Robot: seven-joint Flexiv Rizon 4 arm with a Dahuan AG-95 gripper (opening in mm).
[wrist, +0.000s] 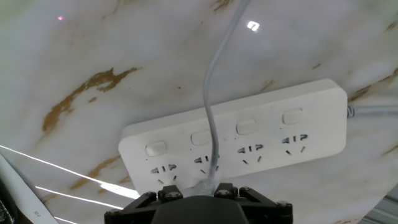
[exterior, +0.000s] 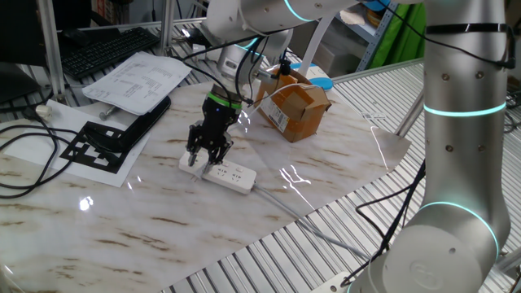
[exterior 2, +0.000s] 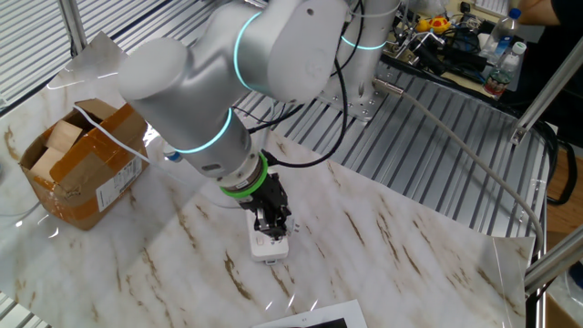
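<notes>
A white power strip (wrist: 280, 134) with several sockets and switches lies on the marbled table. In the wrist view, a grey cable (wrist: 210, 81) crosses over the strip to a pale plug (wrist: 203, 187) at one of its middle sockets. My gripper is low over that plug, its two fingertips standing apart on either side, with gaps showing between them and the plug. How far the plug sits in the socket is hidden. From the side, the gripper (exterior: 207, 162) points down at the strip (exterior: 232, 177); in the other exterior view it covers part of the strip (exterior 2: 269, 249).
An open cardboard box (exterior: 295, 110) stands behind the gripper. Papers (exterior: 137, 81), a black-and-white marker sheet (exterior: 102, 146) and a black cable (exterior: 53, 159) lie to the left. The strip's own cord (exterior: 305, 218) runs off to the right. The front of the table is clear.
</notes>
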